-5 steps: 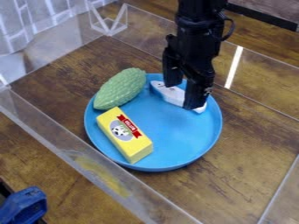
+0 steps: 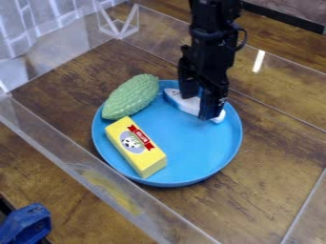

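Note:
A black robot gripper [image 2: 204,91] comes down from the top over the back of a blue plate [image 2: 185,152]. It is directly above a white object [image 2: 212,114] on the plate, partly hiding it; whether the fingers touch it I cannot tell. A green corn-like object [image 2: 132,95] lies at the plate's back left, and a yellow box [image 2: 135,148] with a cartoon face and red label lies at the front left.
The plate stands on a dark wooden surface [image 2: 274,162]. A clear plastic edge runs diagonally along the left, and a blue object [image 2: 23,226] is at the bottom left corner. The right side is clear.
The gripper has shifted left and slightly down over the white object. The plate and the things on it look unmoved.

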